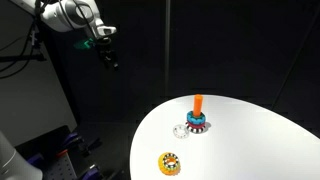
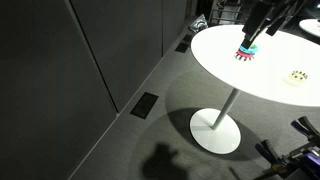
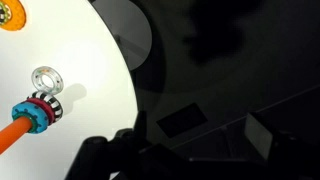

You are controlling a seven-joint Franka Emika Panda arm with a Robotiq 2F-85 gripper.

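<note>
A ring stack with an orange post, a blue ring and a red-and-white ring under it stands on the round white table. Left of it lies a white ring, flat on the tabletop. An orange-yellow ring with a black-and-white pattern lies nearer the front. My gripper is open, its dark fingers wide apart, with nothing between them. It hangs high at the upper left in exterior view 1, apart from every ring. In the wrist view the stack and rings sit left of the fingers, with floor between the fingers.
The table's curved edge runs between the rings and the space under my gripper. The round pedestal base stands on the grey floor. Bare tabletop surrounds the rings. A dark panel wall rises beside the table.
</note>
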